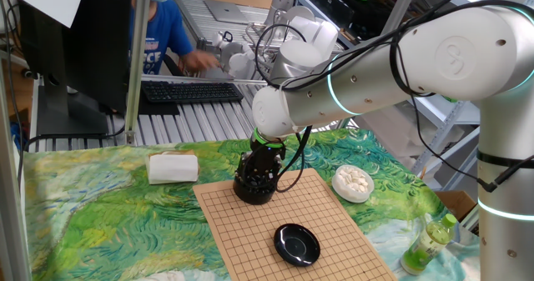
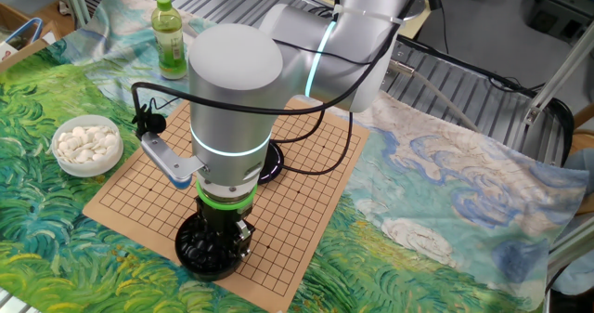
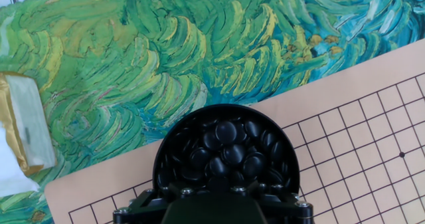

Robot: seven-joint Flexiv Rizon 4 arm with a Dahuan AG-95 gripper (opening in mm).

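A round black bowl (image 3: pixel 292 159) full of glossy black Go stones (image 3: pixel 229 147) sits at the edge of the wooden Go board (image 3: pixel 339 134) in the wrist view. My gripper is right at this bowl, its dark parts crossing the near rim at the bottom of the picture. Whether its fingers grip the bowl cannot be made out. From outside, the gripper (image 1: pixel 256 177) points down over the far end of the board, and the bowl (image 2: pixel 206 257) shows beneath it. A second black dish (image 1: pixel 297 244), seemingly empty, rests on the board nearer the front.
White stones fill a pale bowl (image 1: pixel 353 183) beside the board. A green-capped bottle (image 1: pixel 428 246) stands near the arm's base, and a white tissue pack (image 1: pixel 173 168) lies off the board's far corner. Patterned cloth around the board is mostly clear. A person (image 1: pixel 167 35) sits behind the table.
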